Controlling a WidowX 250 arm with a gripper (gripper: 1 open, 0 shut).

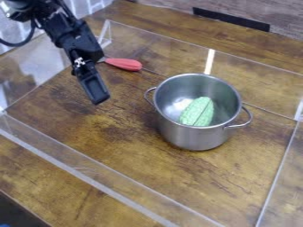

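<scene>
My black gripper (95, 87) hangs over the wooden table at the left, its dark fingers pointing down, close together; nothing shows between them. A steel pot (198, 133) with two side handles stands at the center right, holding a pale green oblong item (197, 112). A red-headed utensil (126, 64) lies on the table behind my gripper, its other end partly hidden by the arm.
Clear plastic edges or panels border the table at the left and right. The front middle of the wooden table (142, 177) is bare, but a dark flat object lies in the area behind the pot.
</scene>
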